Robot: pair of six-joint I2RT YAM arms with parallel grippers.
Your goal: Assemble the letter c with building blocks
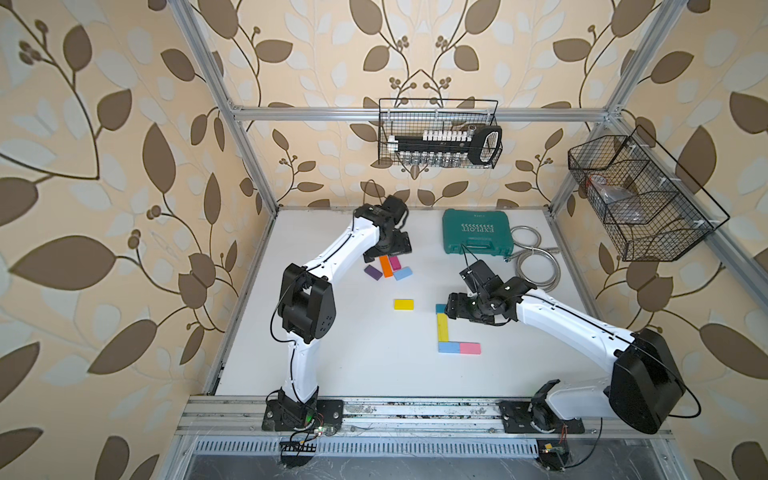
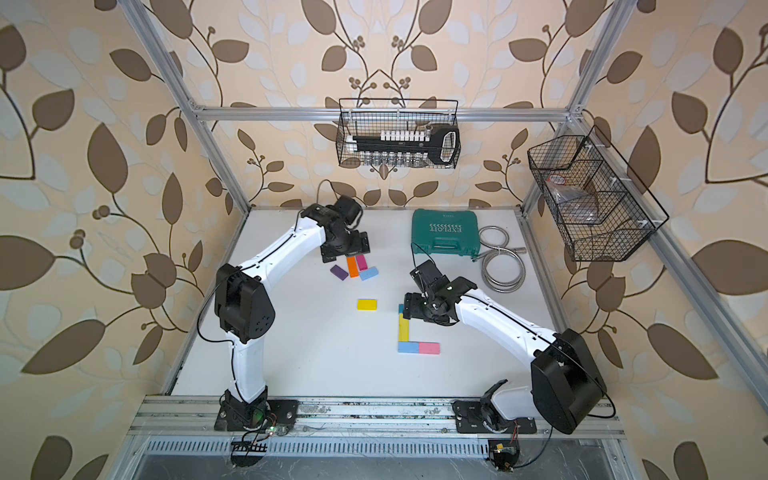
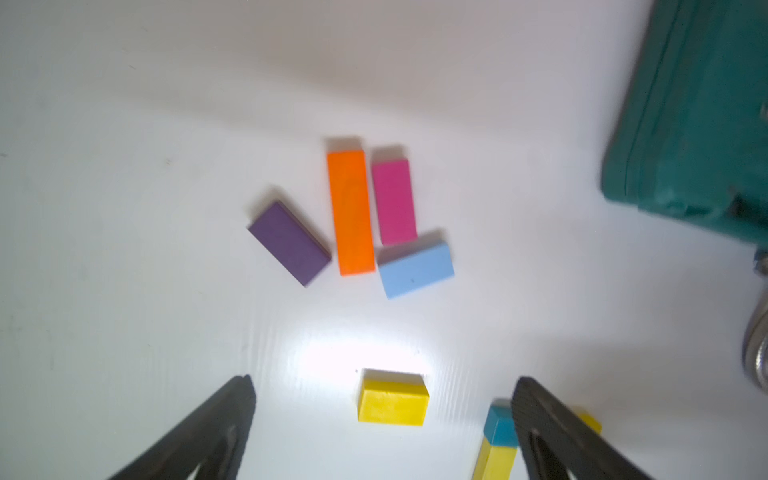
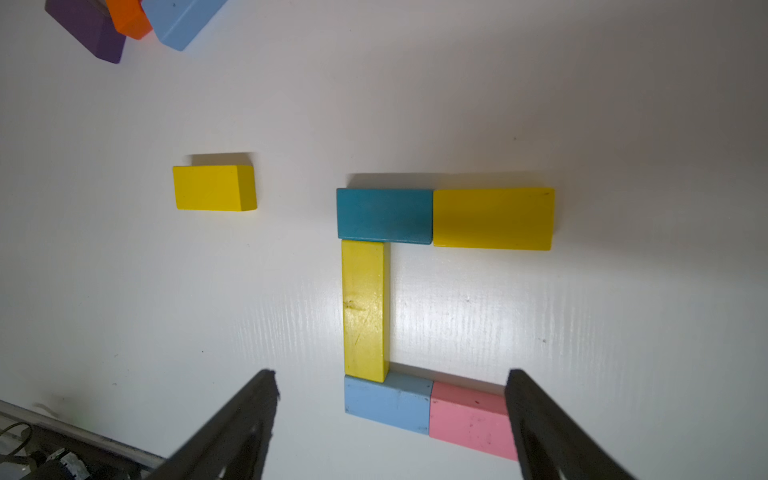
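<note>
In the right wrist view, a C shape lies on the table. Its top row is a teal block [image 4: 385,215] touching a yellow block [image 4: 493,218]; a long yellow block [image 4: 365,310] forms the upright side. A light blue block [image 4: 388,402] and a pink block [image 4: 472,417], set end to end, make up the bottom row. My right gripper is over this shape, open and empty. My left gripper stands open above the loose blocks: purple [image 3: 289,242], orange [image 3: 350,212], magenta [image 3: 393,201] and light blue [image 3: 416,269].
A single yellow block [image 1: 404,304] lies between the loose group and the C. At the back right are a green case [image 1: 477,232] and a coiled metal hose [image 1: 537,268]. The table's front left [image 1: 256,352] is bare.
</note>
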